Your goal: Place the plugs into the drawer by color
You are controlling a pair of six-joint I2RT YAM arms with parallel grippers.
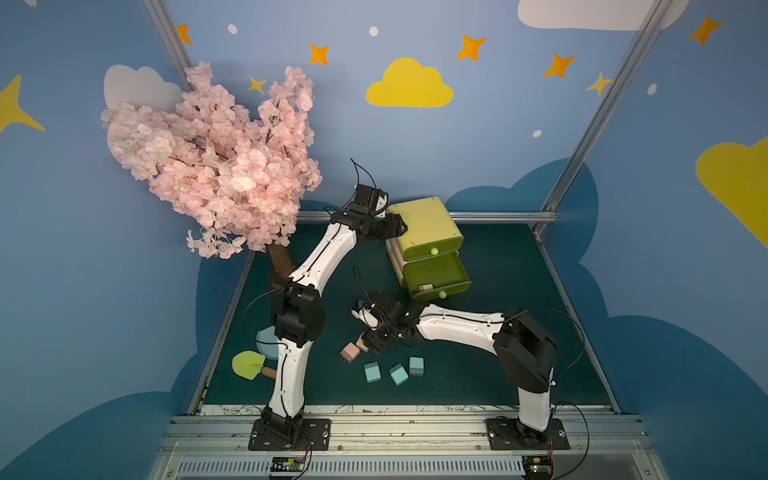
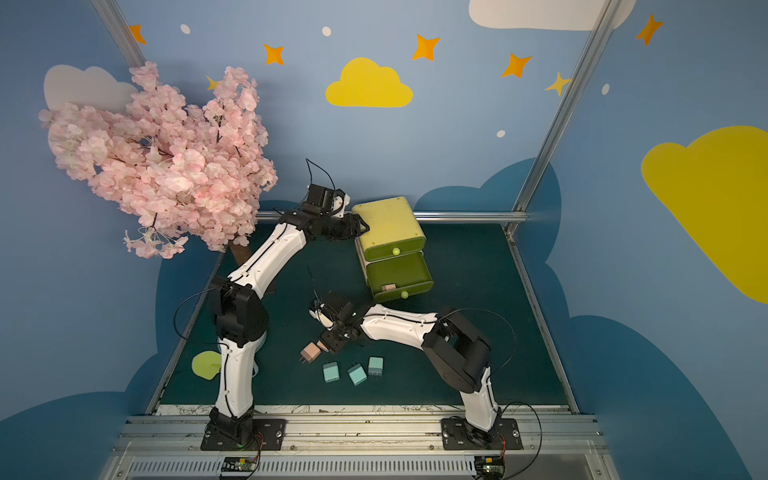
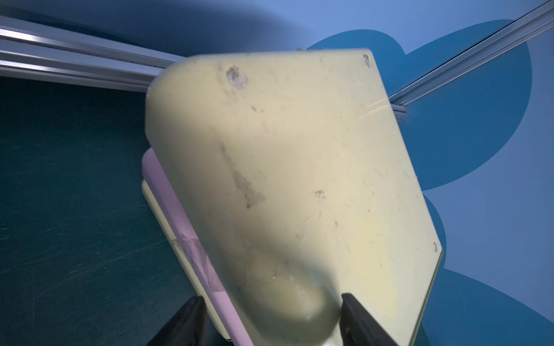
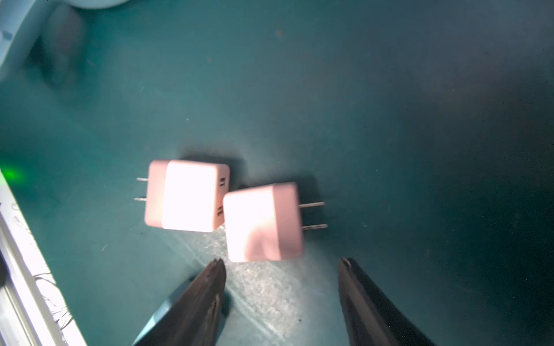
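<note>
The yellow-topped cabinet point(image 1: 420, 224) stands at the back with its lower green drawer point(image 1: 452, 280) pulled out; a pink plug point(image 1: 425, 287) lies inside. My left gripper point(image 1: 397, 226) is shut on the cabinet's left side at the top point(image 3: 300, 173). My right gripper is open, low over two pink plugs point(image 4: 262, 225) point(image 4: 190, 196) lying side by side on the mat, nothing between its fingers. Three teal plugs point(image 1: 372, 371) point(image 1: 398, 373) point(image 1: 416, 365) lie nearer the front edge.
A blossom tree point(image 1: 240, 168) stands at the back left. A green shovel point(image 1: 246, 365) and a blue object point(image 1: 267, 340) lie at the front left, partly behind my left arm. The mat's right side is clear.
</note>
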